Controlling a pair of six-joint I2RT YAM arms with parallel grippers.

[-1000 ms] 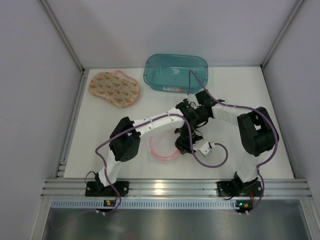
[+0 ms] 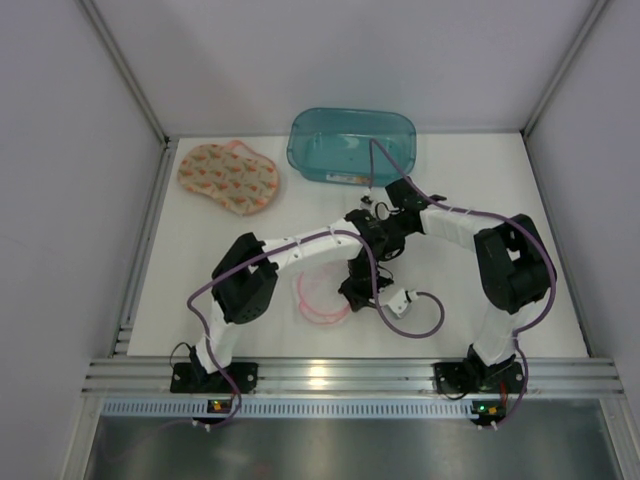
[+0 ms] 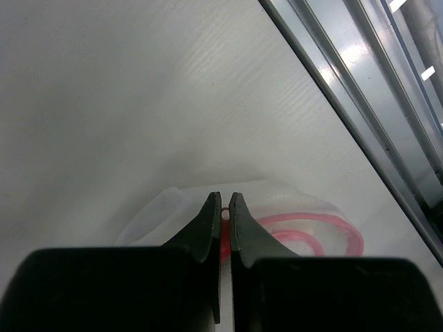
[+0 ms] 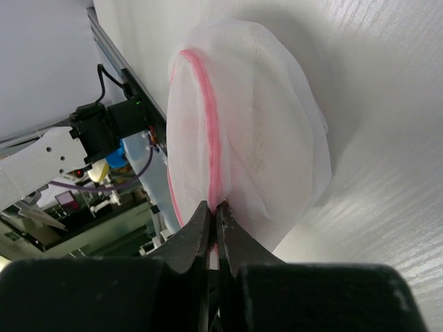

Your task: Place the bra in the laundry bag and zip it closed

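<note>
A white mesh laundry bag with a pink zip band [image 2: 320, 312] lies at the front middle of the table, partly hidden under the arms in the top view. My left gripper is shut on the bag's pink band [image 3: 304, 217]. In the right wrist view, the pink band [image 4: 208, 104] runs down the bulging mesh bag [image 4: 266, 131] into my right gripper, whose fingertips are shut on this thin edge. No bra can be clearly made out; the bag's inside is hard to see.
A tan patterned cloth piece [image 2: 228, 180] with a pink edge lies at the back left. The teal bin [image 2: 350, 118] stands at the back middle. Both arms cross close together over the bag. Bare table [image 2: 215, 255] shows at the left.
The left arm and the gripper parts over the bag have shifted slightly to the left, and the bag's pink band has moved a little with them. The cloth piece and bin have stayed put.
</note>
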